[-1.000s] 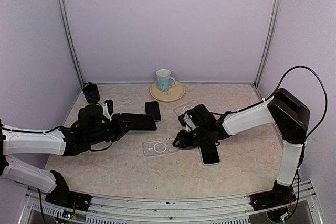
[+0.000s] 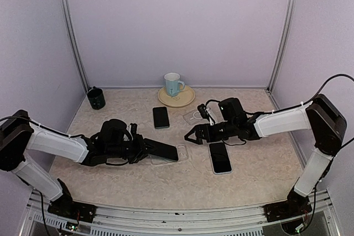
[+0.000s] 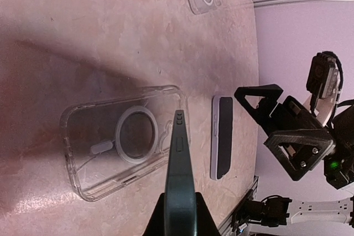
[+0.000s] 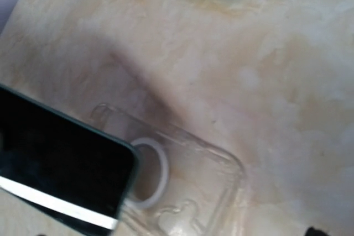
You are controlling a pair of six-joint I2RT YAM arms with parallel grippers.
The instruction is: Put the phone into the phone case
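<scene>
My left gripper (image 2: 145, 146) is shut on a dark phone (image 2: 161, 150), gripping it by its left end. In the left wrist view the phone (image 3: 181, 181) appears nearly edge-on. Below it, flat on the table, lies the clear phone case (image 3: 83, 136) with its white ring. From the right wrist view the phone (image 4: 61, 153) hangs over the case's left part, and the right end of the case (image 4: 221, 164) shows uncovered. My right gripper (image 2: 193, 135) stands open to the right of the case, nothing between its fingers; the left wrist view shows this right gripper too.
A white-edged phone (image 2: 220, 158) lies right of the case, below the right gripper. Farther back are another dark phone (image 2: 161, 118) and a second clear case (image 2: 193, 116). A blue mug (image 2: 172, 84) sits on a wooden plate (image 2: 185, 102); a black cup (image 2: 95, 98) stands back left.
The left gripper has carried the phone right and toward the front, over the case, tilting it. My right gripper has opened, moved off the case's right end and backed away to the right.
</scene>
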